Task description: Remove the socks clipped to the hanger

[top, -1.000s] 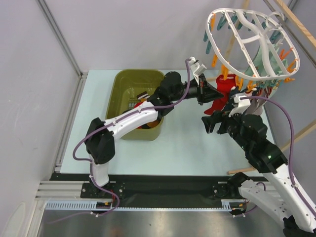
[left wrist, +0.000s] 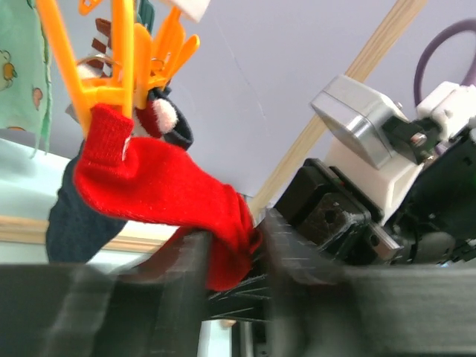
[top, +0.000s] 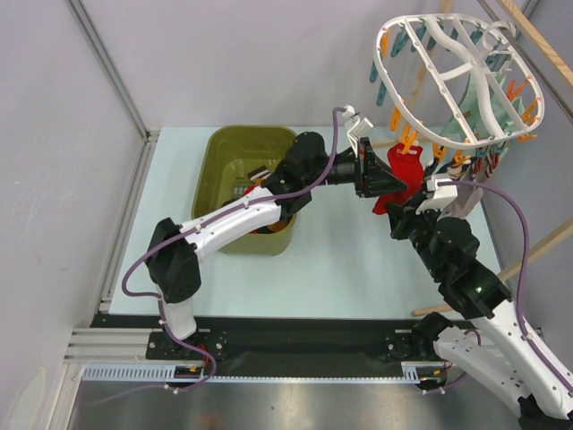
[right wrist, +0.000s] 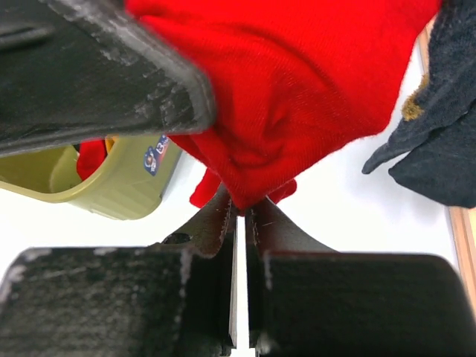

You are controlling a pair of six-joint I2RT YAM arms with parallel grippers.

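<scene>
The red sock [top: 407,166] hangs from the white hanger [top: 434,64], its cuff held by an orange clip [left wrist: 111,82]. Lower down, my right gripper is shut on a pinch of the sock's fabric, fingertips meeting under it. My left gripper stands part open near the sock, a gap showing between its blurred fingers; red fabric passes behind them. One dark left finger [right wrist: 149,82] crosses in front of the sock in the right wrist view. Whether it touches the cloth I cannot tell.
A dark grey sock [right wrist: 439,126] hangs close by, and a green patterned cloth [left wrist: 22,74] beside it. An olive bin [top: 215,184] with several items stands at the left of the table. The white tabletop [top: 349,269] in front is clear. Wooden bars stand at the right.
My right gripper was open below the sock and is now shut on its fabric. The left gripper's fingers, close together before, have spread apart and sit slightly lower.
</scene>
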